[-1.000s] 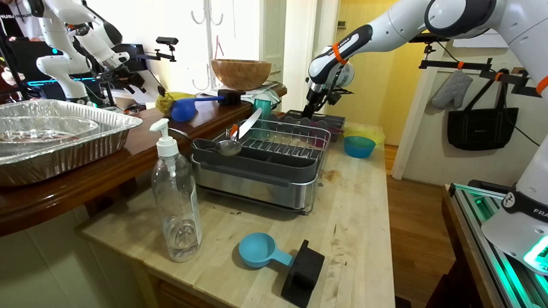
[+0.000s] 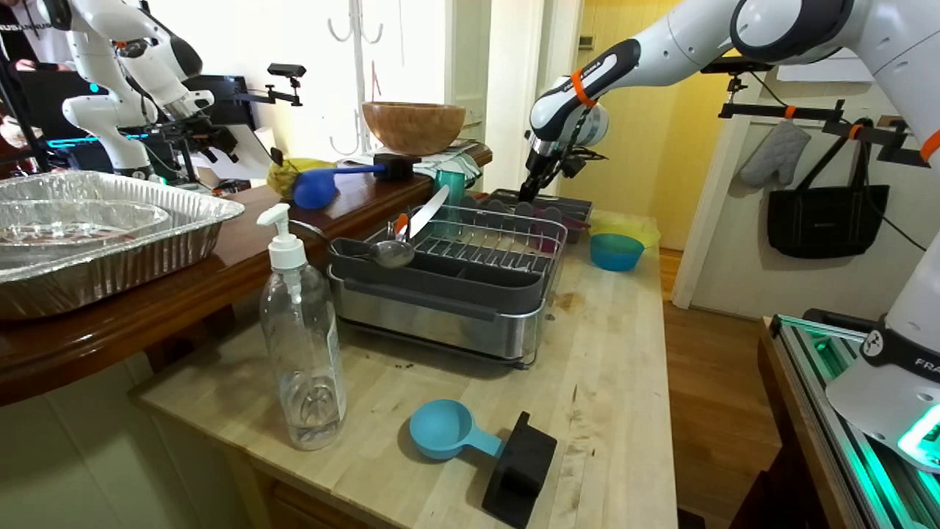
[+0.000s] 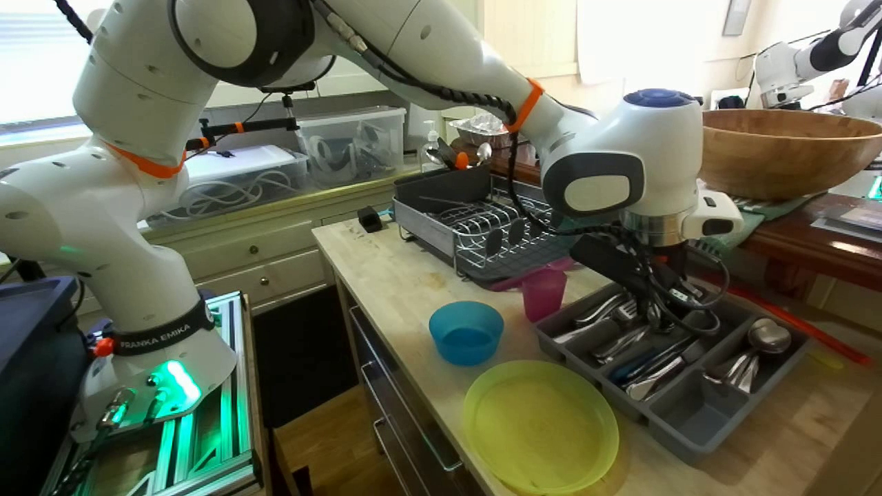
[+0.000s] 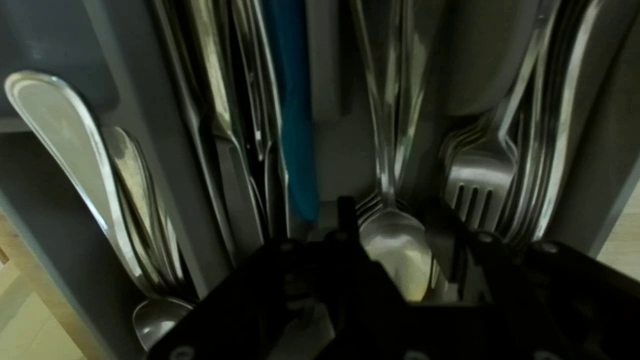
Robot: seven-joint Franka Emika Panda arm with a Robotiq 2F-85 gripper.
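My gripper points down into the grey cutlery tray [image 3: 715,442], its dark fingers [image 4: 346,219] standing apart. Between and below them lies a spoon [image 4: 393,240], its bowl close to the fingertips and its handle running up the wrist view. Whether either finger touches it is hard to tell. Forks [image 4: 483,174] lie in the compartment to the right. Knives and a blue handle [image 4: 297,120] fill the one to the left, with more spoons [image 4: 90,150] beyond a divider. In exterior view 2, cables and the hand hide the fingertips.
A pink cup [image 3: 544,293], a blue bowl [image 3: 465,335] and yellow plates [image 3: 541,426] stand beside the tray. The dish rack [image 2: 432,308] is farther along the counter, near a pump bottle [image 2: 304,370] and a blue scoop [image 2: 443,429].
My arm looks almost unmoved in exterior view 1, and the counter objects are where they were. The other robot arm in the background has shifted slightly.
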